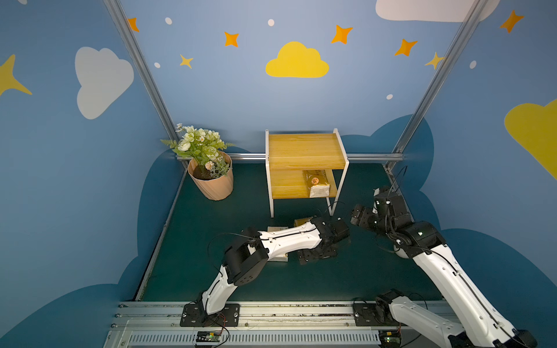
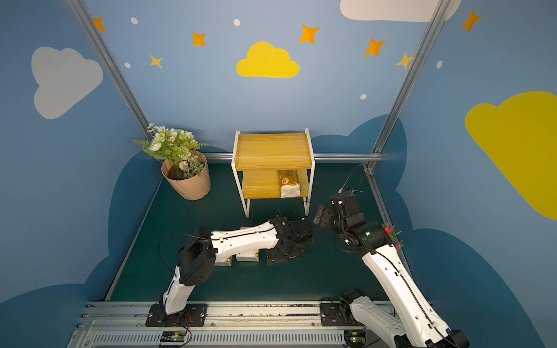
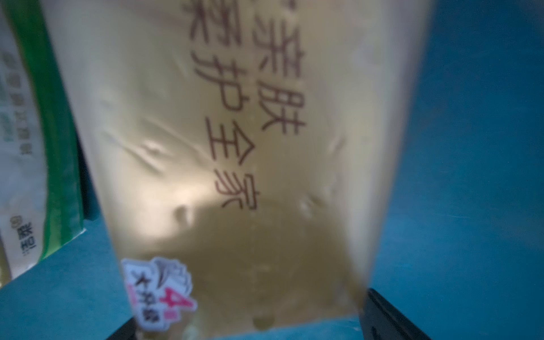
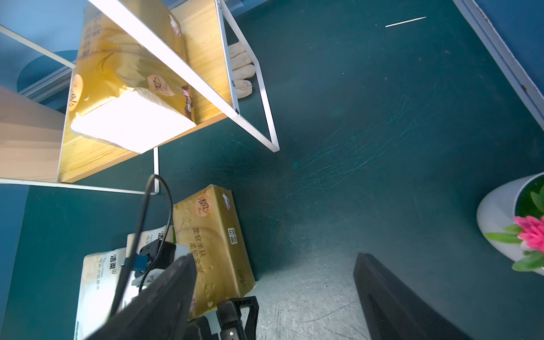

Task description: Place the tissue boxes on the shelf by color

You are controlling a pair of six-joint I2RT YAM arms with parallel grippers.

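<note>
On the floor in front of the shelf lies a gold tissue box [image 4: 212, 249]. My left gripper [image 1: 318, 256] is over its front end, fingers open, and the box's printed top [image 3: 243, 170] fills much of the left wrist view between the fingers. Whether the fingers touch it I cannot tell. White tissue boxes [image 2: 247, 255] lie to its left, partly under my left arm; one shows a green edge [image 3: 59, 141]. Another gold box [image 1: 317, 182] rests on the right side of the shelf's lower board [image 1: 287, 188]. My right gripper hangs open and empty, right of the floor boxes.
The shelf's upper board [image 1: 304, 152] is bare, as is the lower board's left part. A large flowerpot [image 1: 211, 182] stands at back left. A white pot with a pink flower [image 4: 507, 206] is near the right edge. Floor is clear at the front.
</note>
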